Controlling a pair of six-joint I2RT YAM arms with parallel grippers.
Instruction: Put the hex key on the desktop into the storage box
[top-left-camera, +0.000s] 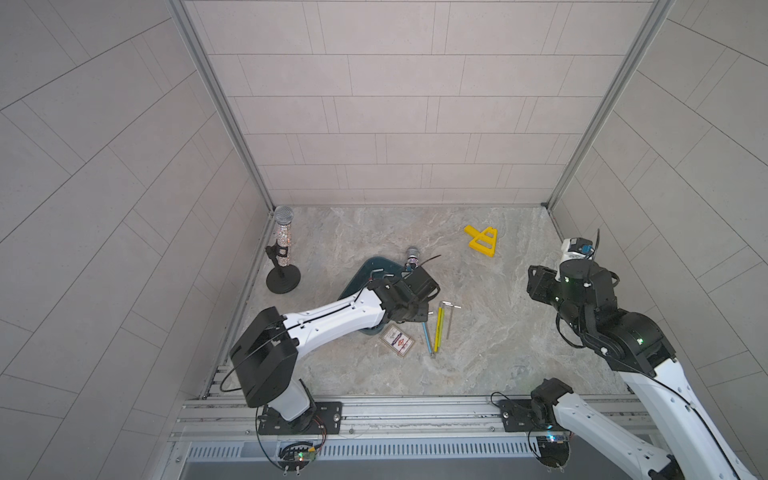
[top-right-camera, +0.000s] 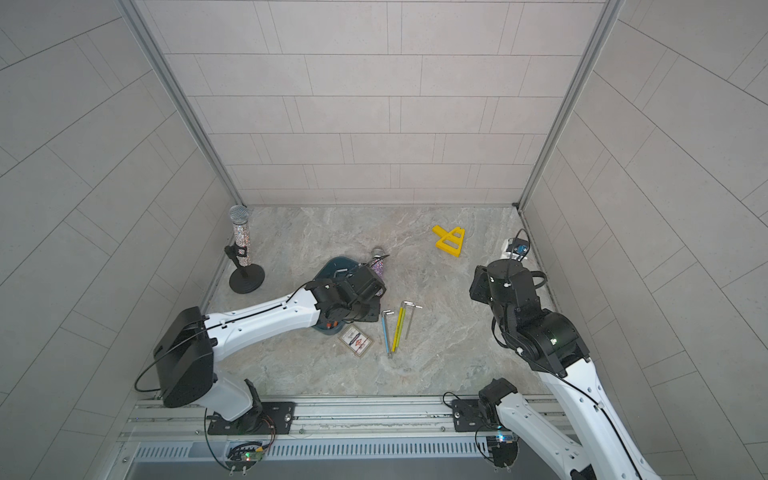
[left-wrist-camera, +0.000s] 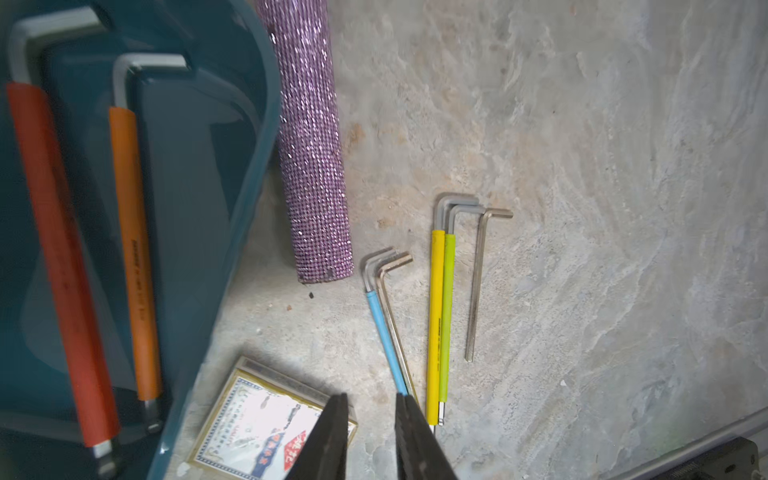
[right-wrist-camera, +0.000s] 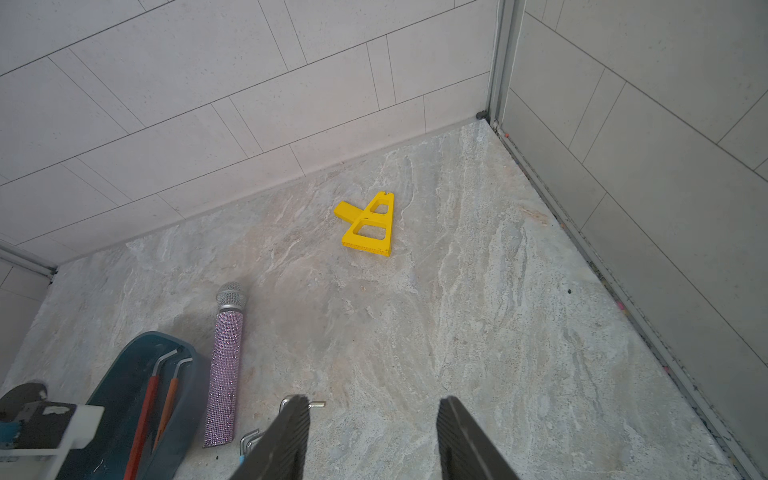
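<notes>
In the left wrist view a blue hex key (left-wrist-camera: 389, 344) lies on the desktop against a bare metal one. Right of them are a yellow hex key (left-wrist-camera: 436, 328), a green hex key (left-wrist-camera: 447, 320) and another bare metal hex key (left-wrist-camera: 475, 288). The dark teal storage box (left-wrist-camera: 260, 160) holds a red hex key (left-wrist-camera: 60, 272) and an orange hex key (left-wrist-camera: 133, 256). Above the blue key's lower end, my left gripper stands partly open and empty. My right gripper is open and empty, high over the desktop's right side.
A glittery purple microphone (left-wrist-camera: 316, 160) lies between box and keys. A card box (left-wrist-camera: 264, 424) sits by the storage box. At the back is a yellow stand (right-wrist-camera: 372, 226); another microphone stands on a round base (top-left-camera: 283, 278) at left. The desktop's right side is clear.
</notes>
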